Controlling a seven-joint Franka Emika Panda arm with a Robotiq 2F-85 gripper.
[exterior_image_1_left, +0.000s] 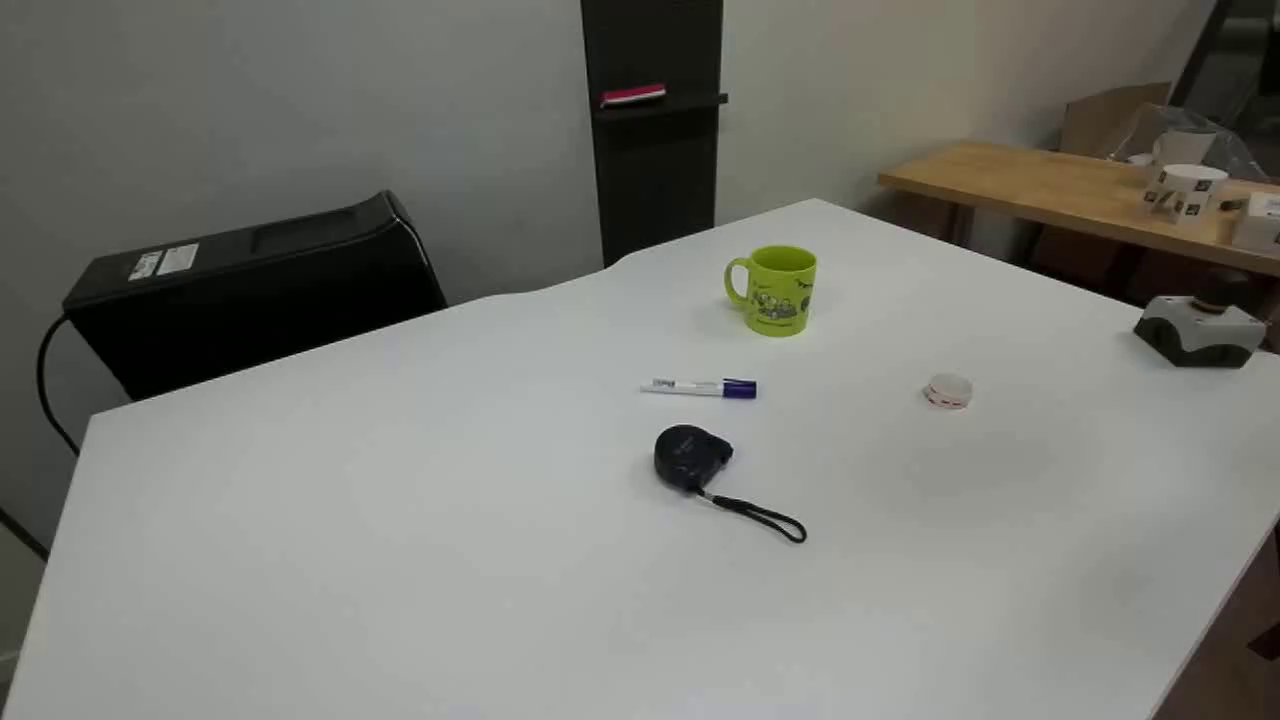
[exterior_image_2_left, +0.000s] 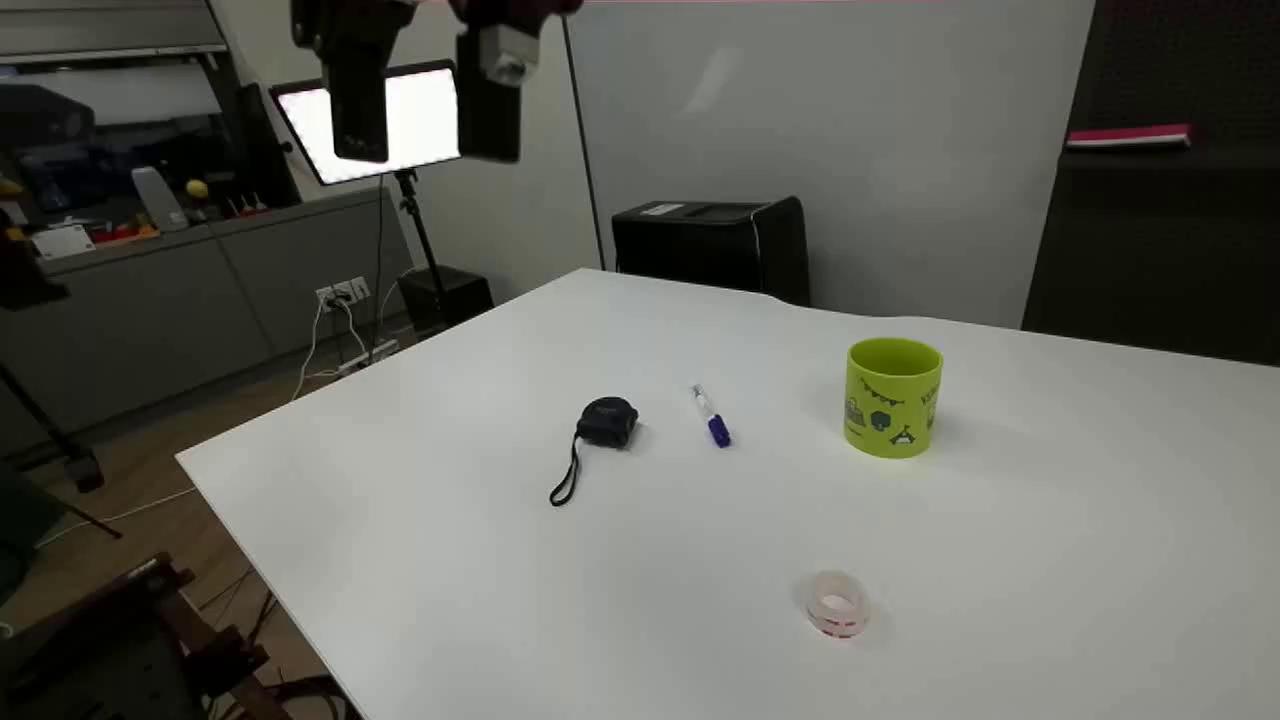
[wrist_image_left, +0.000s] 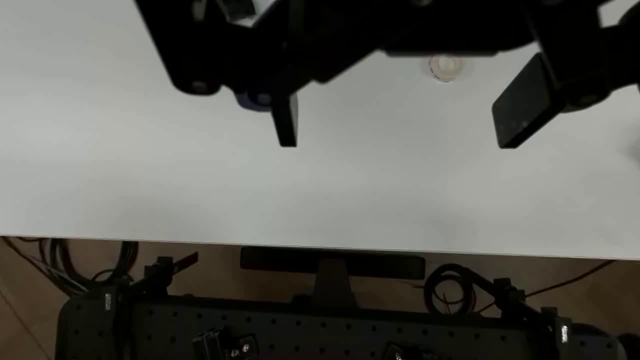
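Observation:
High over the table, my gripper stands open, its two fingers wide apart and nothing between them. Its dark fingers also hang at the top left of exterior view 2 (exterior_image_2_left: 426, 156), clear of everything on the table. A green mug (exterior_image_1_left: 782, 292) stands upright toward the back. A white marker with a blue cap (exterior_image_1_left: 702, 388) lies on its own. Close to it rests a black tape measure (exterior_image_1_left: 690, 457) with its wrist strap (exterior_image_1_left: 762, 516) stretched out. A small roll of clear tape (exterior_image_2_left: 836, 604) lies flat, apart from the others; the wrist view shows the roll (wrist_image_left: 445, 68) too.
The white table (exterior_image_1_left: 360, 528) has wide free room around these objects. A grey and black switch box (exterior_image_1_left: 1200, 326) sits near its right edge. Behind the table stands a black case (exterior_image_2_left: 714, 246). A wooden side table (exterior_image_1_left: 1020, 180) holds cups.

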